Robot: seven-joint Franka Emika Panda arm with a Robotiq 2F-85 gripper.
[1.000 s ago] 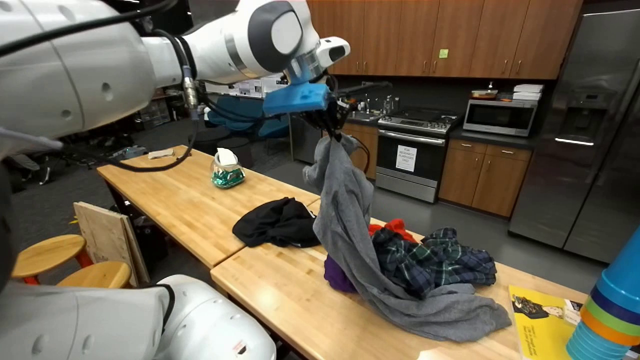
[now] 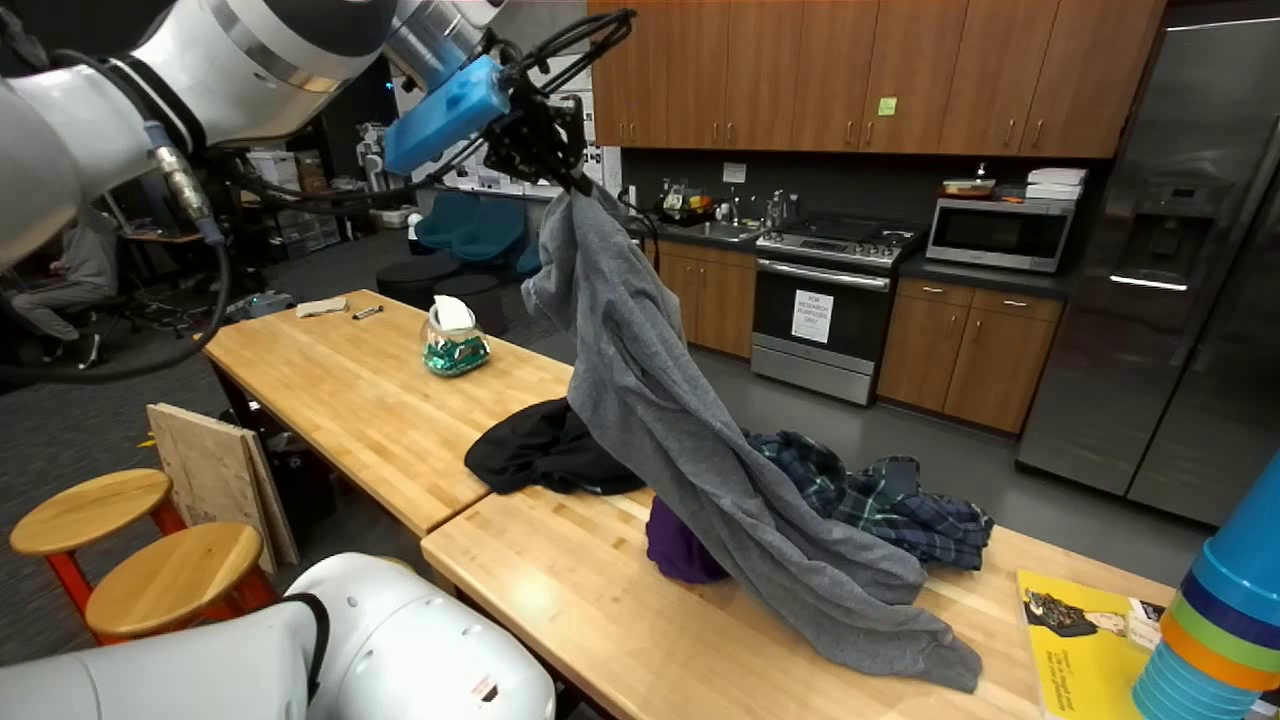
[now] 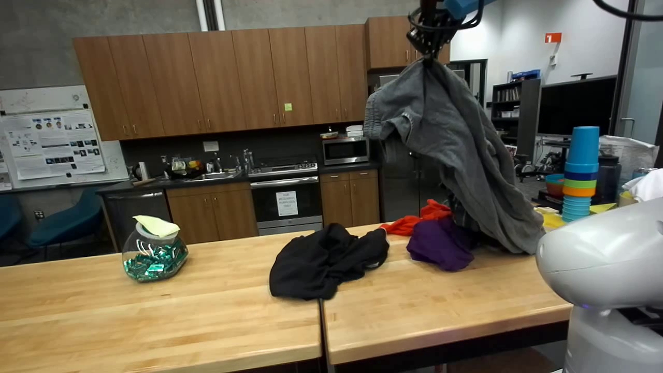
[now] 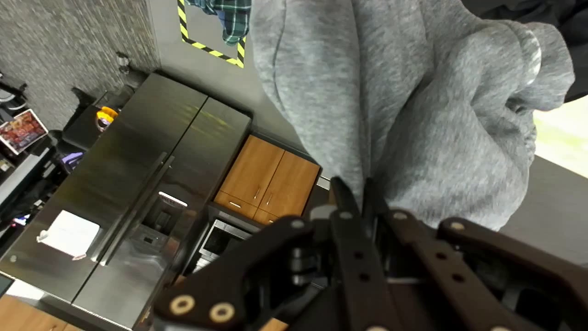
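A long grey garment (image 2: 672, 372) hangs stretched at a slant from my gripper (image 2: 584, 186), its lower end resting on the table. High above the tabletop, the gripper (image 3: 429, 57) is shut on a gathered bit of the cloth. In the wrist view the grey fabric (image 4: 441, 110) runs into the closed fingertips (image 4: 344, 193). Under and beside it on the table lie a purple cloth (image 3: 441, 243), a red cloth (image 3: 422, 217) and a dark plaid shirt (image 2: 894, 504). The black garment (image 3: 326, 261) lies apart on the seam between the two tables.
A glass bowl with green wrappers (image 2: 453, 342) stands on the farther table. A yellow book (image 2: 1080, 654) and a stack of coloured cups (image 2: 1224, 600) occupy the right end. The front part of the table (image 2: 576, 588) is bare.
My gripper has moved up and to the left in exterior view 1, carrying the garment's top. The cloth is now stretched longer, and its lower end has slid slightly left.
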